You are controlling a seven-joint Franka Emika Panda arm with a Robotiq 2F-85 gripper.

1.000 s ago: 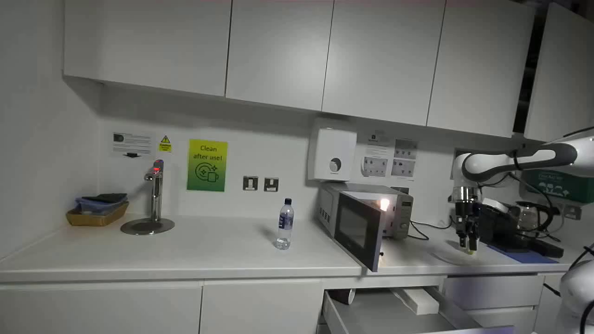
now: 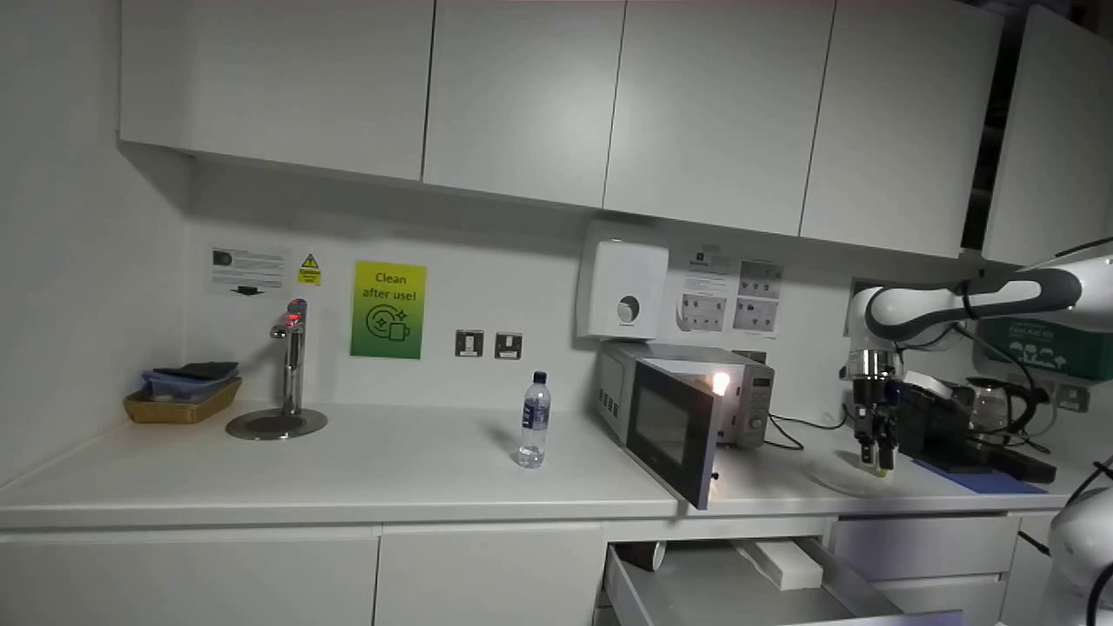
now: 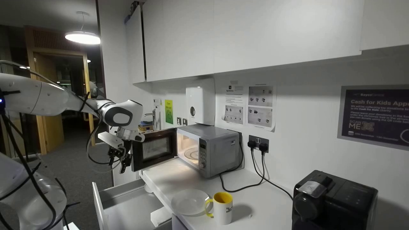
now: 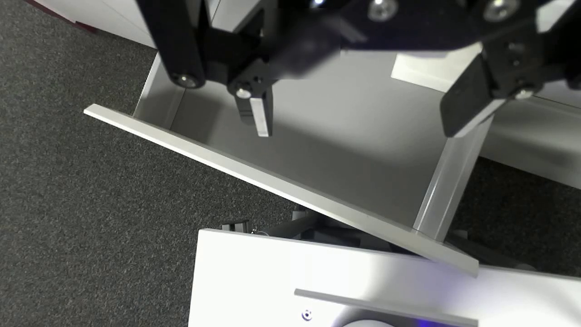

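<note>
Above the pulled-out drawer [image 4: 348,131] hangs my gripper, its two fingers wide apart and only the grey drawer floor showing between them. In the second exterior view the gripper [image 3: 123,161] is in front of the microwave's swung-out door [image 3: 155,149]. The lit microwave [image 3: 220,147] stands on the counter with a glass turntable inside. A clear plate [image 3: 189,202] lies near the counter edge, beside a white mug [image 3: 223,214] with a yellow inside and handle. A water bottle [image 2: 534,422] stands upright left of the microwave.
Inside the drawer are a white box [image 2: 783,563] and a cup [image 2: 649,555] lying on its side. A black coffee machine [image 3: 333,203] stands at the counter's far end. The counter between tap [image 2: 293,360] and bottle is clear.
</note>
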